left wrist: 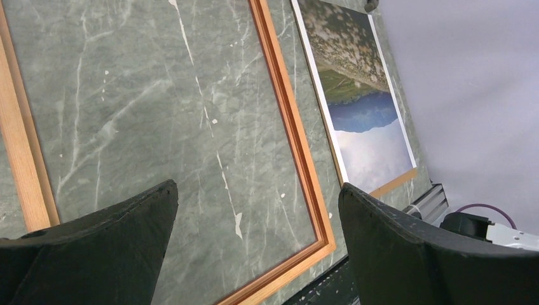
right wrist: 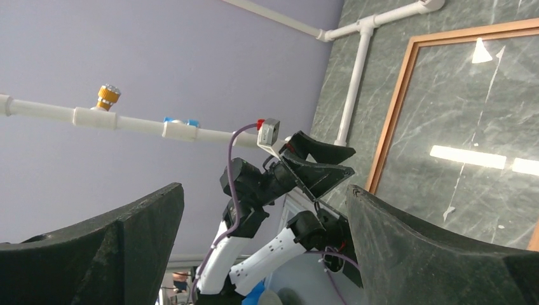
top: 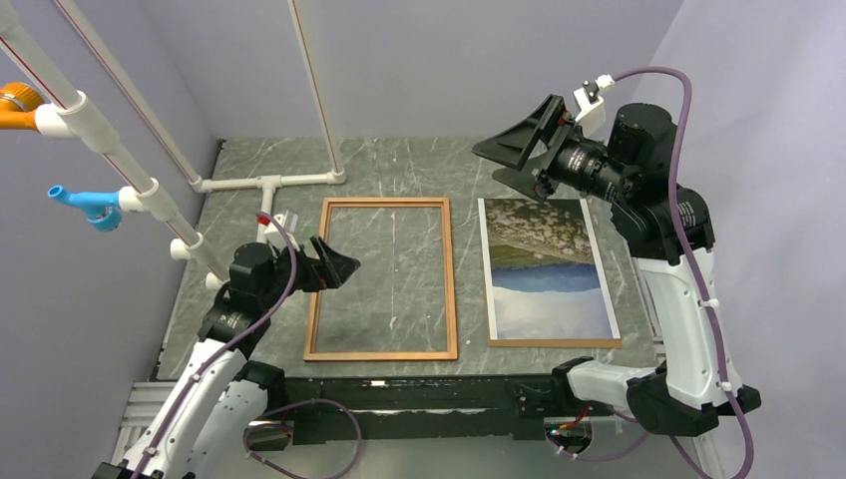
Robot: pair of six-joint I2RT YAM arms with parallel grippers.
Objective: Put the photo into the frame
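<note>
An orange-brown wooden frame [top: 450, 289] lies flat on the grey marbled table, clear across its inside. To its right is the landscape photo [top: 547, 299], lying on a brown board whose edge [top: 555, 343] peeks out along the near side. My left gripper [top: 344, 269] hovers over the frame's left part, its fingers apart and empty; the left wrist view shows the frame's right bar [left wrist: 293, 127] beyond them. High above the photo's far end, my right gripper [top: 491, 166] is open too, with nothing between its fingers.
White pipes [top: 269, 183] run along the table's far left, with an orange fitting [top: 18, 100] and a blue fitting [top: 88, 205] on the slanted one. A bare strip of table [top: 469, 269] separates frame and photo. Light reflections [right wrist: 468, 156] show inside the frame.
</note>
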